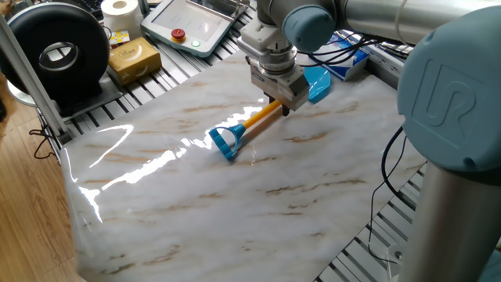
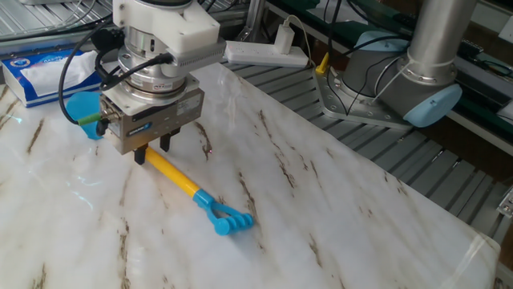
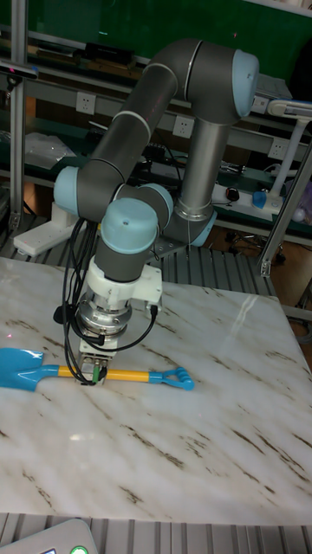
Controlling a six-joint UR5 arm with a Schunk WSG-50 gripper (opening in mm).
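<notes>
A toy shovel lies on the marble-patterned table (image 1: 196,211), with a yellow shaft (image 1: 261,115), a blue handle (image 1: 226,141) at one end and a blue blade (image 3: 20,368) at the other. Over the shaft, my gripper (image 2: 153,150) points down with its two black fingers (image 2: 140,155) spread apart, one on each side of the shaft. The gap between them looks wider than the shaft, so the fingers stand open around it. In exterior view 1 the gripper (image 1: 279,106) hides part of the shaft near the blade.
Behind the blade sits a blue and white tissue box (image 2: 50,76). A yellow-brown box (image 1: 135,60), a teach pendant (image 1: 188,25) and a large black ring-shaped object (image 1: 86,47) stand beyond the table's edge. Most of the tabletop is bare.
</notes>
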